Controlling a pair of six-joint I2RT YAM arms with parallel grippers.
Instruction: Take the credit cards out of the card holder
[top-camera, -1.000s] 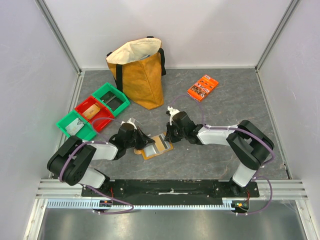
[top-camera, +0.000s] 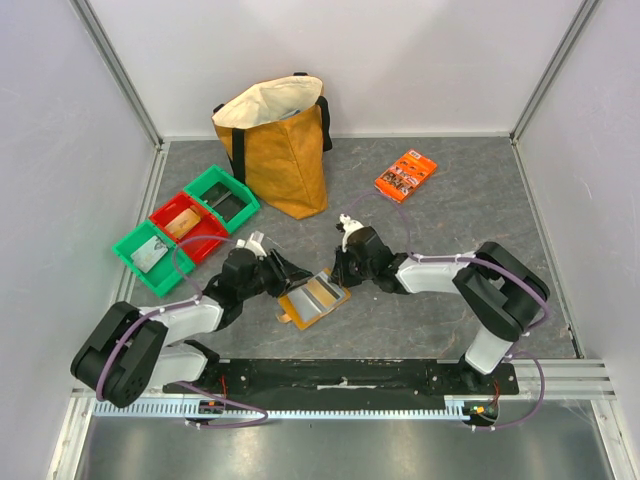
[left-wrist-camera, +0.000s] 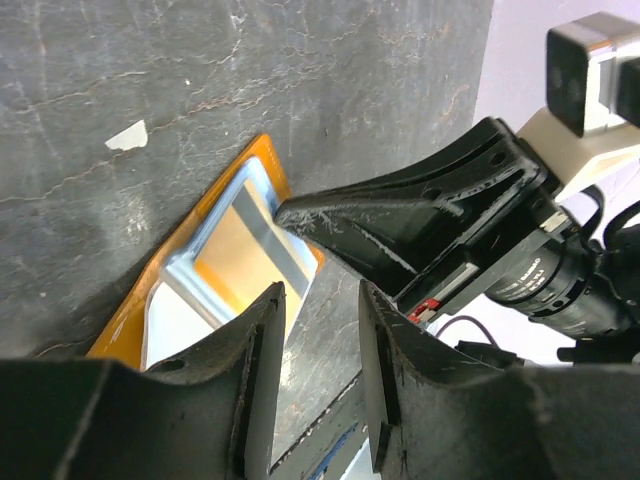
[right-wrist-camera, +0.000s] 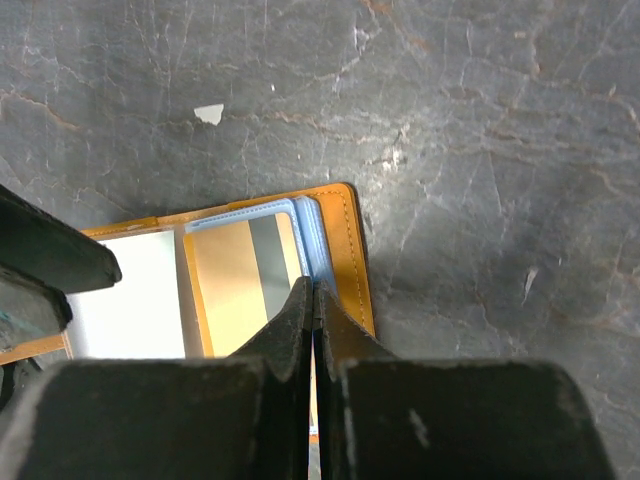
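The orange-brown card holder (top-camera: 329, 308) lies open on the grey table between my two grippers. In the right wrist view, a tan card with a grey stripe (right-wrist-camera: 225, 270) sits in a blue-edged sleeve (right-wrist-camera: 316, 240), and a white panel or card (right-wrist-camera: 135, 290) lies left of it. My right gripper is shut, its tips over the sleeve's blue edge; nothing shows between them. My left gripper stands open above the holder, its fingers spread and empty. Whether the tips touch the holder I cannot tell.
At the left is a bin with green and red compartments (top-camera: 152, 226), small items inside. A tan bag (top-camera: 290, 165) stands at the back, and an orange packet (top-camera: 406, 175) lies back right. The table's right side is mostly clear.
The left gripper has drawn back a little to the left, and its fingers are now open wide over the holder's left part. The holder has turned slightly. My right gripper has barely moved and stays at the holder's right end.
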